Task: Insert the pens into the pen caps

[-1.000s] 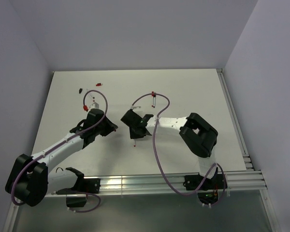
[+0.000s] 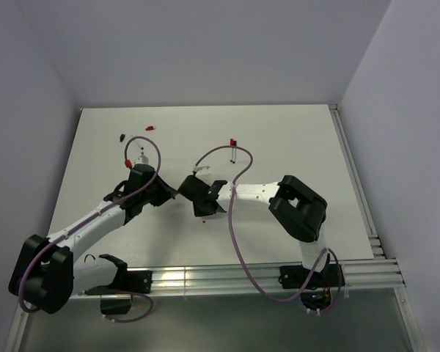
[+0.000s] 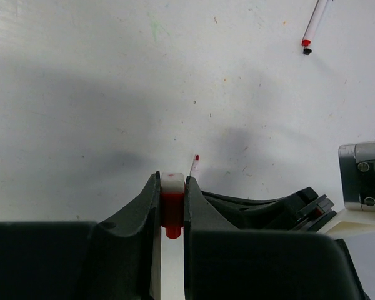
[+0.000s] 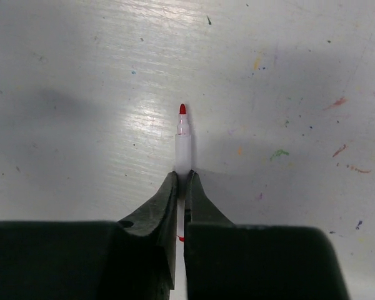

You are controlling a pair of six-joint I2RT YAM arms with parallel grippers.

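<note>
A red cap with a pale upper end sits between the fingers of my left gripper, which is shut on it. In the top view that gripper hangs left of the table's middle. A white pen with a red tip lies on the table, its tip pointing away from my right gripper. The right fingers stand very close on both sides of the pen's body; whether they grip it cannot be told. From above, my right gripper hides most of this pen, leaving its red end visible.
Farther back on the table are two pens with red and black ends, a red cap and a black cap. The grippers are near one another at mid-table. The table's right side is clear.
My right arm has shifted slightly left and lowered toward the pen, covering more of it. The left arm has hardly moved.
</note>
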